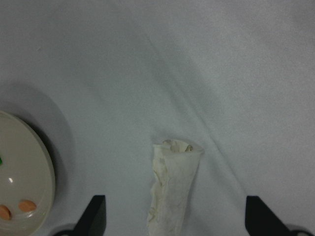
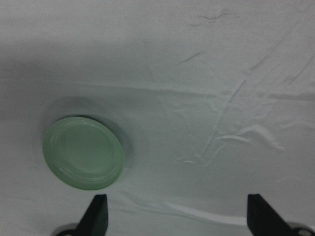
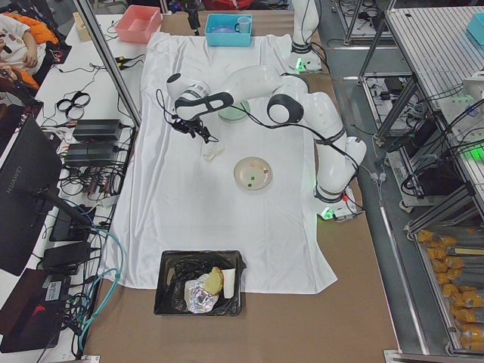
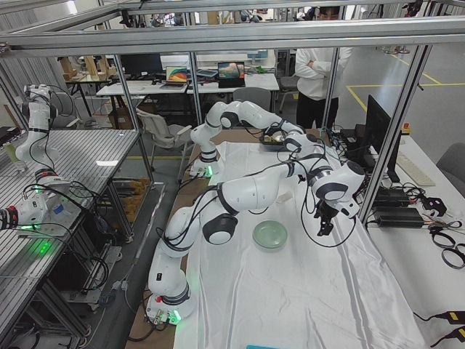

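A crumpled white paper wrap (image 1: 172, 187) lies on the white cloth; in the left wrist view it sits below the open left gripper, with nothing held. Left of it is a cream plate (image 1: 24, 172) with small orange and green pieces, also in the camera left view (image 3: 252, 173). A green plate (image 2: 82, 152) is under and left of the right gripper, which stands open and empty over bare cloth.
A black lined bin (image 3: 162, 302) with foil and food stands at the near edge. A blue bin (image 3: 227, 41) is at the far end. Monitors and cables (image 3: 83, 242) line one side. Much of the cloth is clear.
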